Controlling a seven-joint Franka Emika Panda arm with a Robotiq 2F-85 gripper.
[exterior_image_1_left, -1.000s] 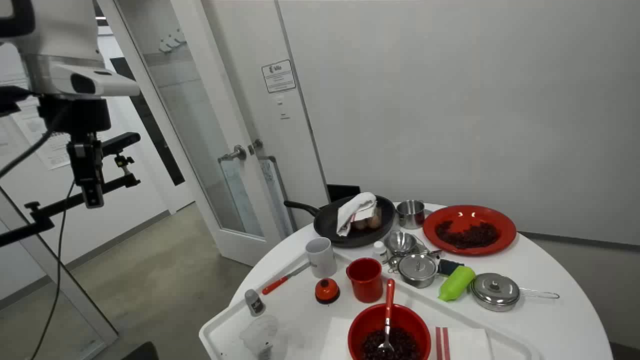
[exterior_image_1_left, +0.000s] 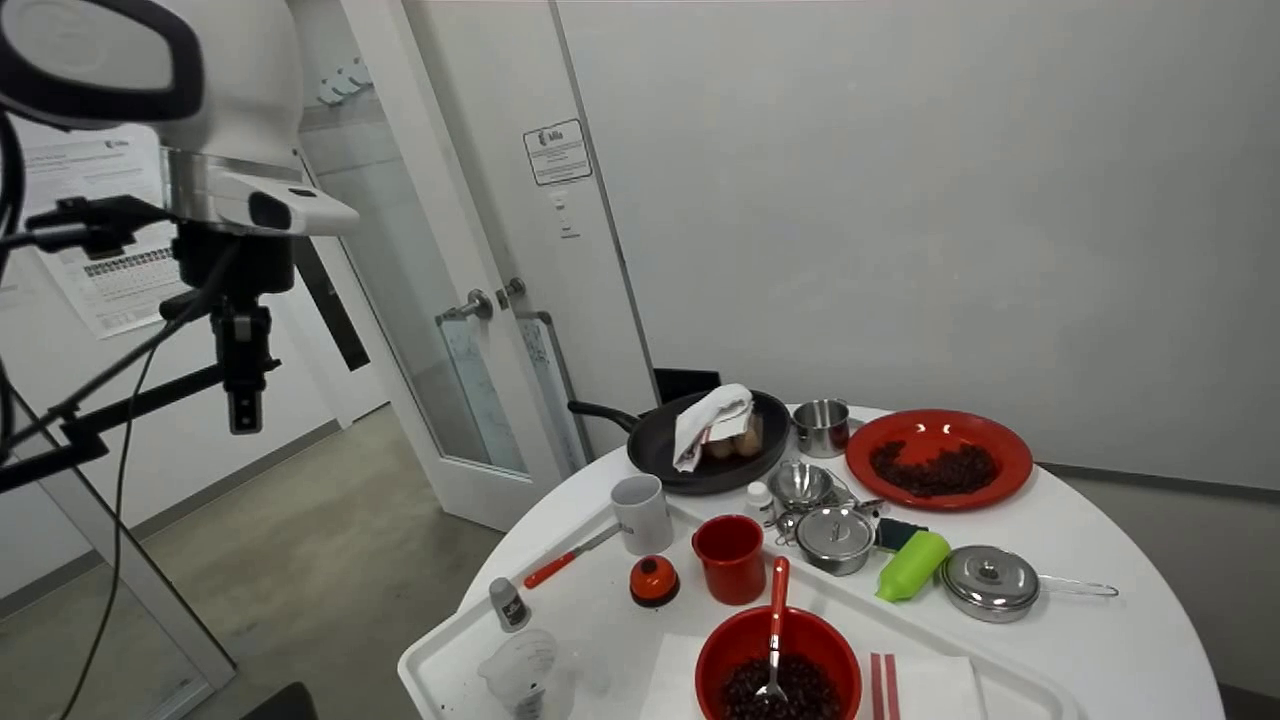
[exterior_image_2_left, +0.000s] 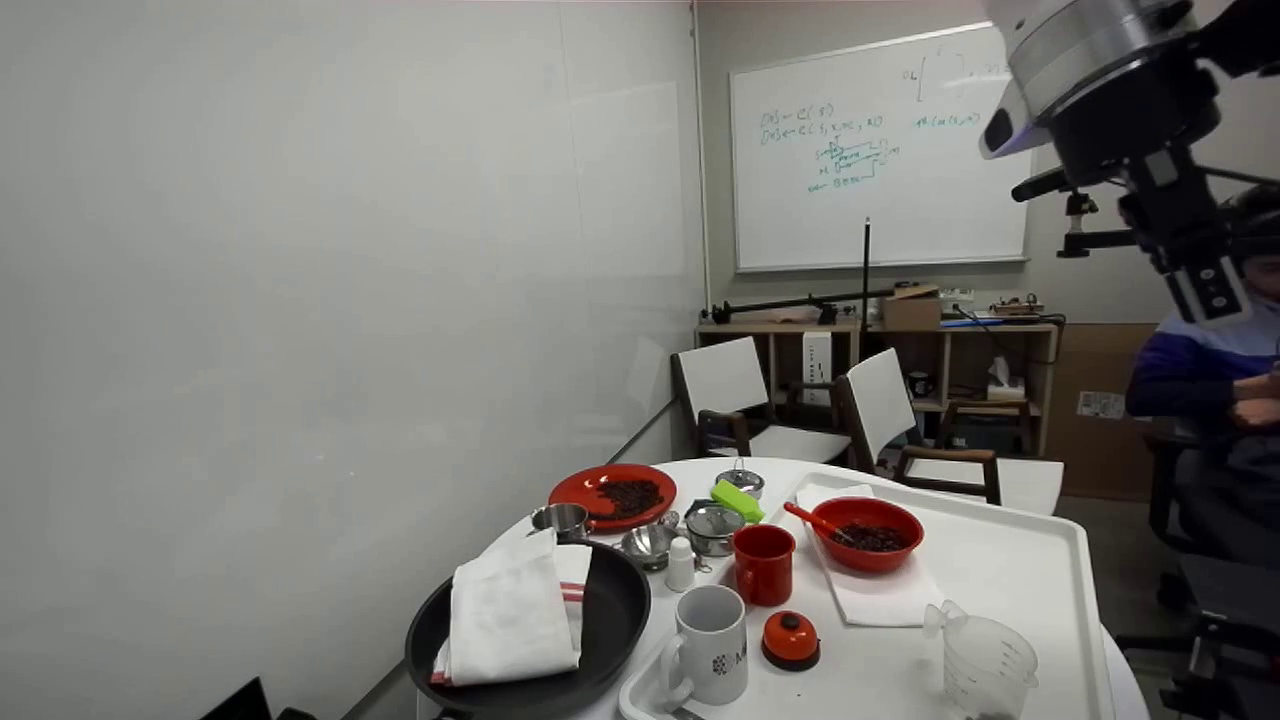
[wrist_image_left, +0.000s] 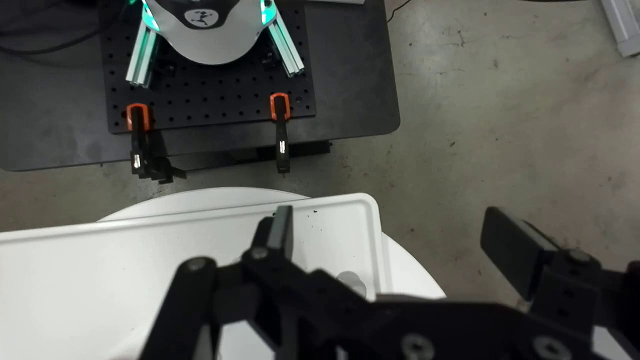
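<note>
High to the left of the table in exterior view 1, my gripper (exterior_image_1_left: 246, 414) points down, well clear of every object. The wrist view has its two fingers (wrist_image_left: 279, 231) spread wide, so the gripper is open and empty. On the white tray (wrist_image_left: 336, 216) stand a red mug (exterior_image_1_left: 729, 562), a grey-white mug (exterior_image_1_left: 643, 516), a red-and-black timer-like knob (exterior_image_1_left: 654, 581), a clear measuring cup (exterior_image_2_left: 986, 666) and a red bowl (exterior_image_1_left: 716, 654) of dark beans with a red-handled fork (exterior_image_1_left: 780, 600). A red-handled knife (exterior_image_1_left: 564, 562) and a grey-capped shaker (exterior_image_1_left: 509, 606) lie near the tray's left side.
Behind the tray sit a black pan (exterior_image_1_left: 654, 450) holding a white cloth (exterior_image_1_left: 713, 422), a red plate (exterior_image_1_left: 1008, 462) of beans, a steel cup (exterior_image_1_left: 822, 428), small lidded pots (exterior_image_1_left: 991, 582) and a green bottle (exterior_image_1_left: 914, 564). Tray space at right in exterior view 2 is bare.
In exterior view 1 the arm has shifted right and slightly down, and its wrist has turned. The tabletop objects look unmoved.
</note>
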